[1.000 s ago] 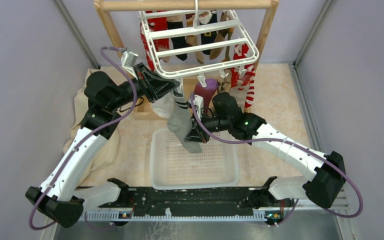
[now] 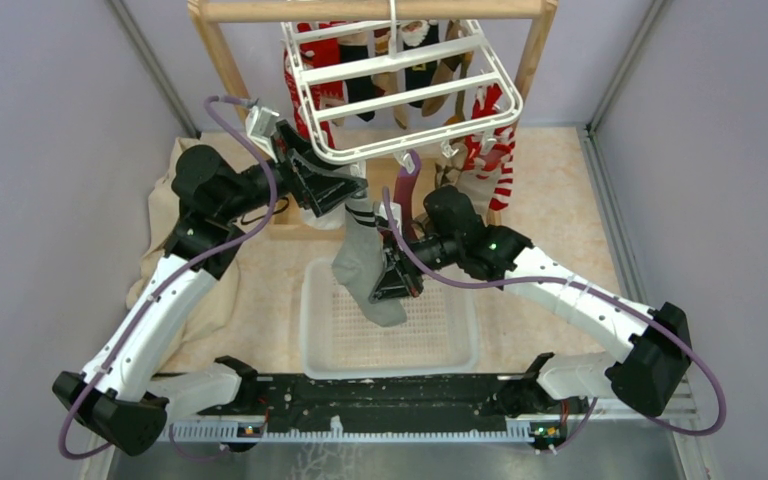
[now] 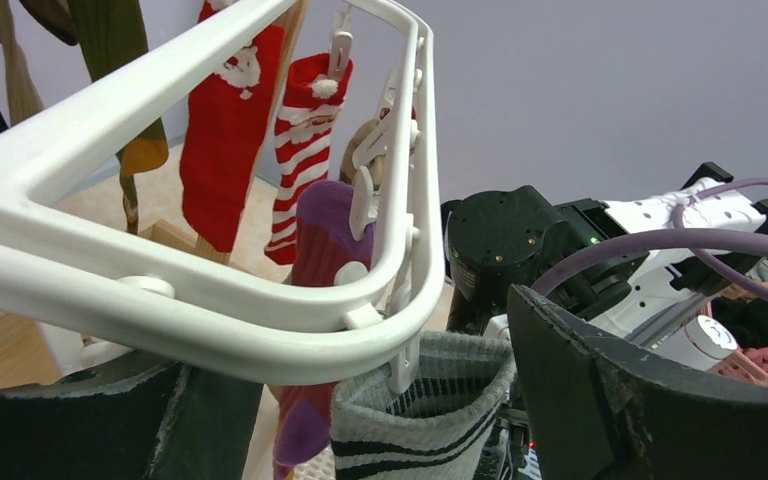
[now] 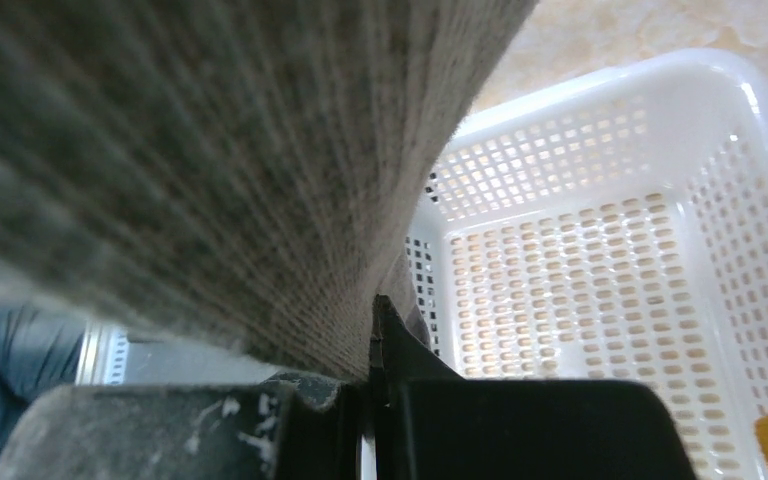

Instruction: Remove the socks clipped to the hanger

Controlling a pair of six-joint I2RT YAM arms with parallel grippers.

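Observation:
A grey sock with black stripes (image 2: pixel 360 255) hangs beneath the front left corner of the white hanger (image 2: pixel 415 140); in the left wrist view its cuff (image 3: pixel 420 420) lies by a clip (image 3: pixel 405 365). My left gripper (image 2: pixel 335 190) is open at that corner, fingers either side of cuff and clip. My right gripper (image 2: pixel 392 285) is shut on the sock's lower part, whose fabric fills much of the right wrist view. A purple sock (image 3: pixel 330 230) hangs behind.
More socks, such as a red striped one (image 2: pixel 490 170), hang on the hanger, which sits under a wooden frame (image 2: pixel 370 10). Below stands a white perforated tray (image 2: pixel 450 345) on the table.
My right gripper has moved slightly toward the front, drawing the grey sock's lower end with it. My left gripper has opened at the hanger corner.

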